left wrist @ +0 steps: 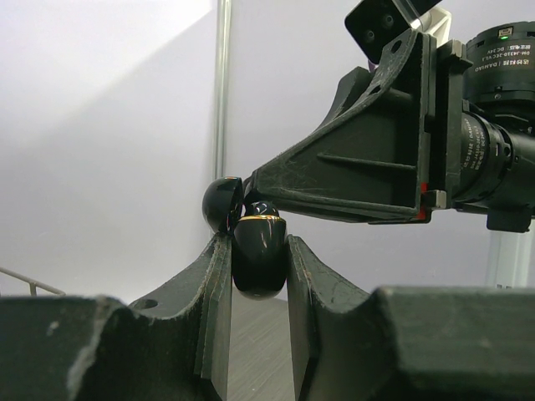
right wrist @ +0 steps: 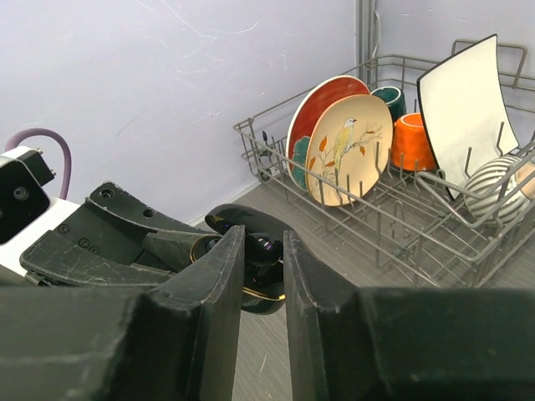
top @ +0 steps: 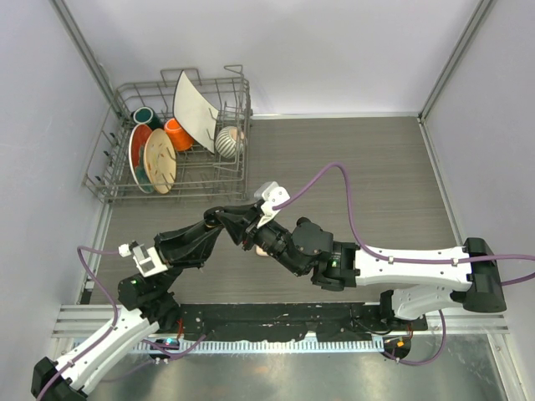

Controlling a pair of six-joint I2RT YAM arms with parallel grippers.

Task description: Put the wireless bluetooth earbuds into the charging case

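Observation:
My two grippers meet left of centre in the top view, left gripper (top: 209,227) below-left, right gripper (top: 222,217) above-right. In the left wrist view a glossy black charging case (left wrist: 258,259) with a gold rim sits between the left fingertips, its lid (left wrist: 221,203) standing open; the right gripper's tips reach just behind it. In the right wrist view the right gripper is shut on a small black earbud (right wrist: 264,247), held at the open case. Whether the earbud is seated inside cannot be told.
A wire dish rack (top: 180,188) with plates, cups and a bowl stands at the back left. The grey floor (top: 351,167) to the right of it is clear; walls bound both sides.

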